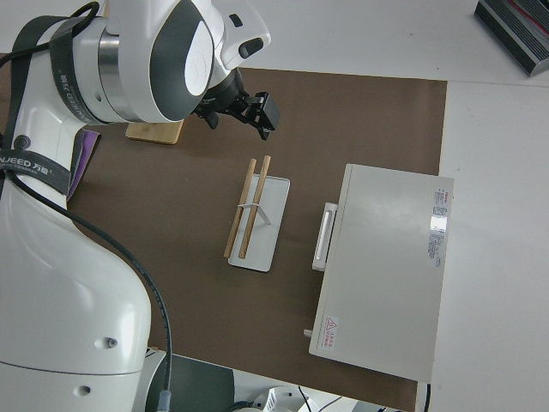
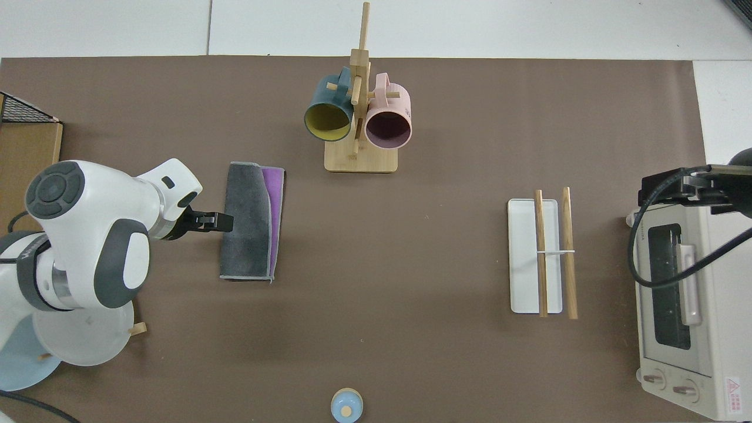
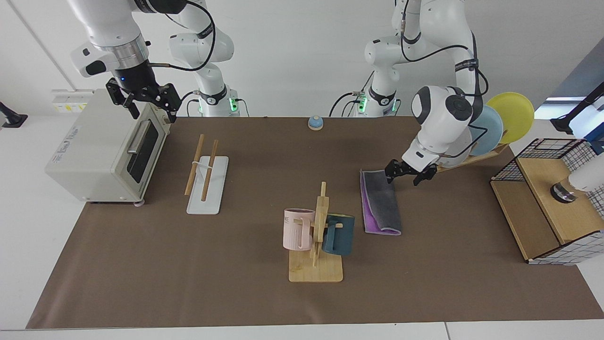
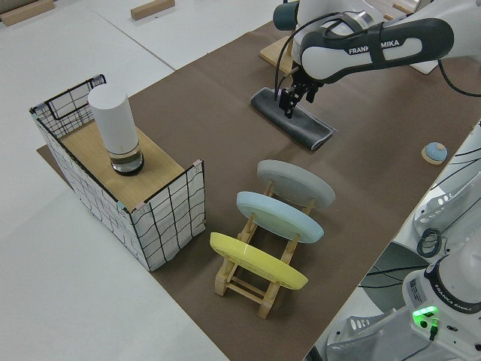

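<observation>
One arm's black gripper [image 2: 211, 222] hangs just beside the folded grey-and-purple cloth [image 2: 250, 218] in the top view, near the plate rack with white [image 2: 77, 331], blue [image 3: 487, 127] and yellow [image 4: 255, 259] plates; its fingers are too small to read. The other arm's gripper [image 1: 249, 112] is raised over the toaster oven [image 1: 377, 275] side, its fingers unclear too. A wooden mug tree holds a teal mug [image 2: 328, 106] and a pink mug [image 2: 388, 120].
A white board with two wooden rods [image 2: 521, 261] lies near the oven. A wire-and-wood shelf [image 4: 158, 180] with a white cylinder stands at one side. A small blue round object [image 2: 346, 406] sits at the table edge. The middle of the mat is clear.
</observation>
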